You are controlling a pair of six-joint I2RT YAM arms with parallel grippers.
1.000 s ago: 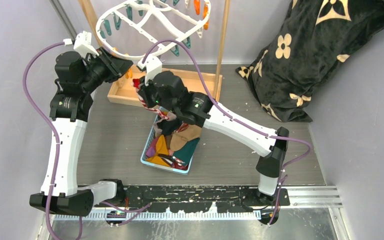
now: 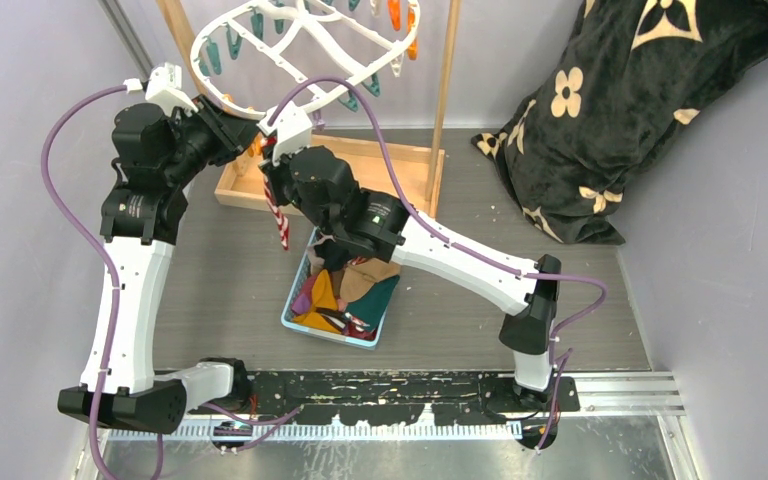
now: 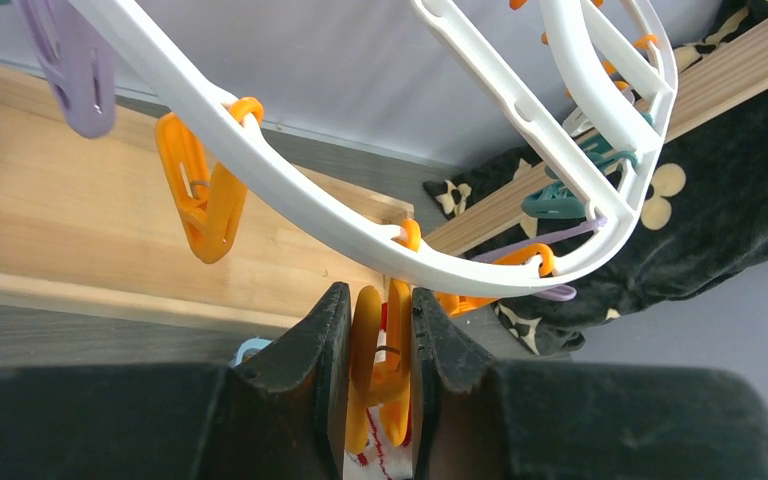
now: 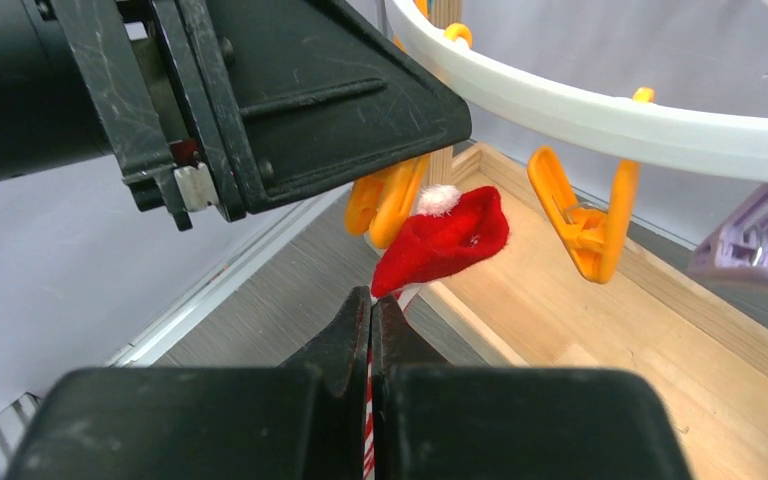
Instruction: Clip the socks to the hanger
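Observation:
My left gripper is shut on an orange clip [image 3: 362, 360], pinching it where it hangs from the rim of the white hanger [image 3: 300, 205]. A red-and-white striped sock [image 2: 277, 215] dangles from my right gripper, which is shut on it. In the right wrist view the red end of the sock [image 4: 450, 240], with a white tuft, stands up above the fingertips, right beside the lower end of the clip [image 4: 388, 205]. From the left wrist view, red shows behind the clip. Whether the sock lies between the clip's jaws, I cannot tell.
More clips hang round the rim, including an orange clip [image 4: 588, 225] and a purple clip [image 4: 750, 235] nearby. Below stands a blue basket [image 2: 290, 322] of socks. A wooden tray base [image 2: 370, 150] and a dark patterned cushion [image 2: 600, 130] are behind.
My right gripper has moved left and slightly up with the sock, coming close to the left gripper's tips. The sock now hangs more steeply. The left arm has barely moved.

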